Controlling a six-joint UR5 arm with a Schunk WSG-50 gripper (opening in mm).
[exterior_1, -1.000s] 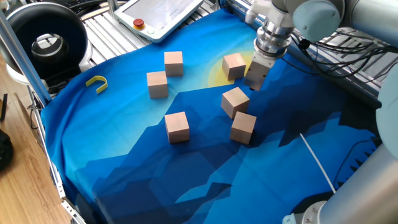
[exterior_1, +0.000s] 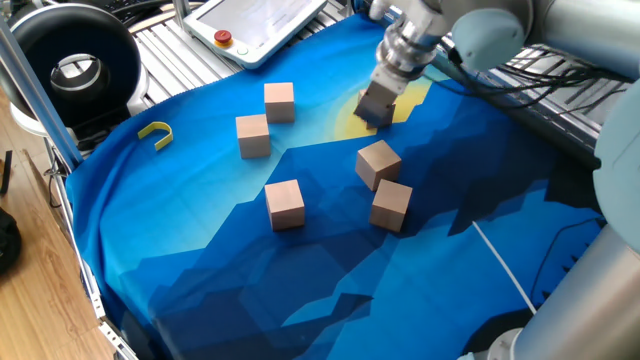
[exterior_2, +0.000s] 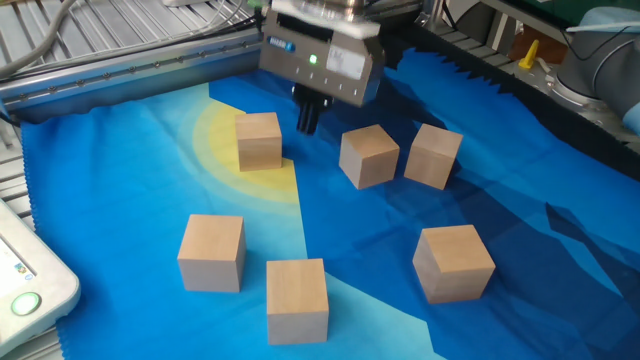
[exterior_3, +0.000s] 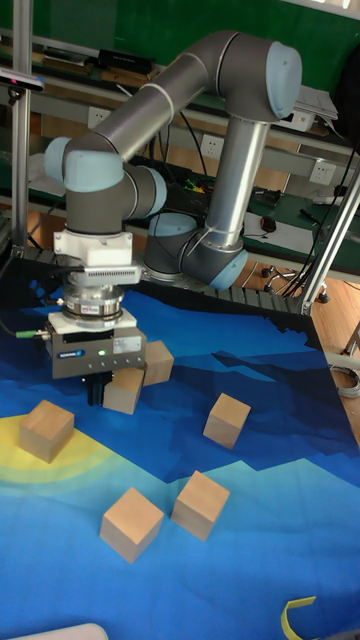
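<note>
Six plain wooden cubes lie apart on the blue cloth. One cube (exterior_2: 259, 142) sits on the yellow patch; in exterior view 1 the gripper partly covers it. Two more, a tilted cube (exterior_2: 368, 156) and its close neighbour (exterior_2: 433, 156), are right of the gripper. Nearer the camera are a left cube (exterior_2: 212, 253), a middle cube (exterior_2: 297, 301) and a right cube (exterior_2: 453, 263). My gripper (exterior_2: 307, 128) hangs above the cloth between the yellow-patch cube and the tilted cube. Its dark fingers are together at the centre of the body, with no cube between them.
A tablet-like pendant with a red button (exterior_1: 223, 38) lies at the cloth's edge. A yellow bent strip (exterior_1: 157, 134) rests on the far left of the cloth. The front part of the cloth (exterior_1: 240, 290) is bare. Loose cables (exterior_1: 545, 85) run behind the arm.
In exterior view 1 the gripper has moved left, from beside the cube on the yellow patch to in front of it in the picture. The cubes show no movement.
</note>
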